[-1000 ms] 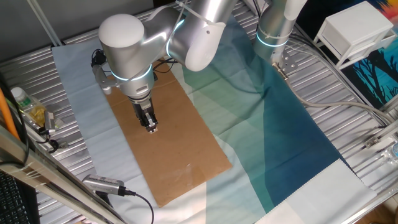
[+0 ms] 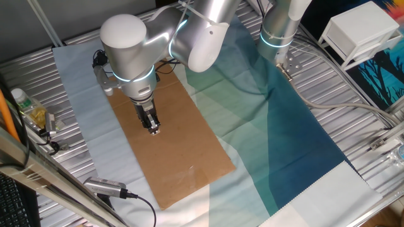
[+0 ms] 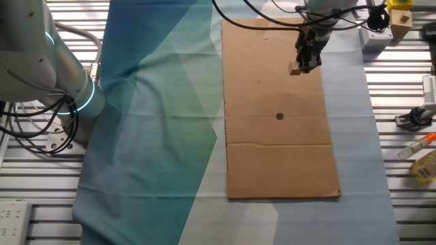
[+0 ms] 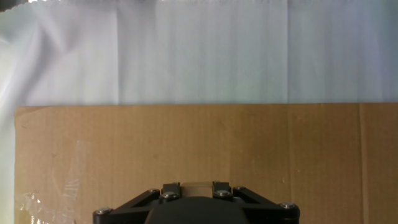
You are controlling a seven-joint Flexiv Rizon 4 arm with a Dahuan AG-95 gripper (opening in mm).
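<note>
Pointing down over the brown cardboard sheet [image 2: 183,151], my gripper [image 2: 154,131] is shut on a small wooden block. The block [image 3: 294,68] juts out beside the dark fingers [image 3: 313,66] in the second exterior view. Between the two fingertips in the wrist view, the top of the block [image 4: 196,190] shows as a tan strip, hard to tell from the cardboard behind it. Its lower part is hidden there by the gripper body. How far the block hangs above the sheet, I cannot tell.
The cardboard lies flat on a blue-green cloth [image 3: 157,122] and is otherwise bare, apart from a dark round spot [image 3: 279,116]. Bottles [image 3: 417,146] stand off the cloth at one side. A grey device [image 2: 105,186] with a cable sits near the front. Cables hang around the wrist.
</note>
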